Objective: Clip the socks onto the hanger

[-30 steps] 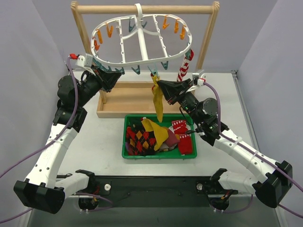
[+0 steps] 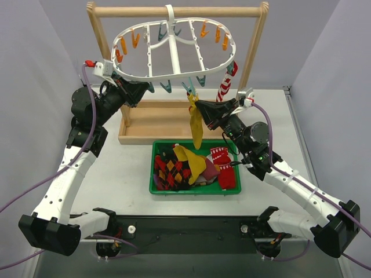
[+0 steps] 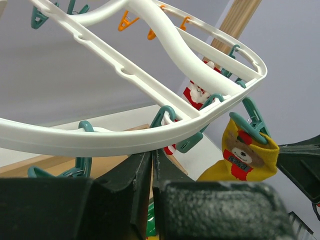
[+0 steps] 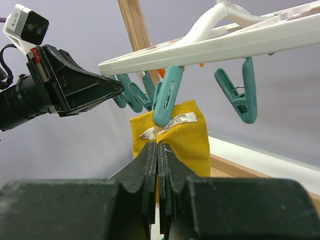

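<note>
A yellow sock (image 2: 196,124) with a bear design hangs at a teal clip (image 4: 167,95) on the white oval hanger (image 2: 174,52). My right gripper (image 2: 199,104) is shut at the sock, just under that clip; in the right wrist view its fingertips (image 4: 160,146) meet in front of the yellow fabric. My left gripper (image 2: 137,95) is at the hanger's left front, below the rim; whether its fingers (image 3: 152,157) are apart is hard to see. A red-and-white striped sock (image 2: 226,84) hangs at the hanger's right.
A green tray (image 2: 195,193) of assorted socks lies on the white table below, in front of a wooden stand base (image 2: 151,121). Empty teal and orange clips hang around the hanger. Grey walls flank both sides.
My left gripper has risen slightly toward the hanger's rim. My right gripper and the yellow sock have shifted slightly right since a second ago.
</note>
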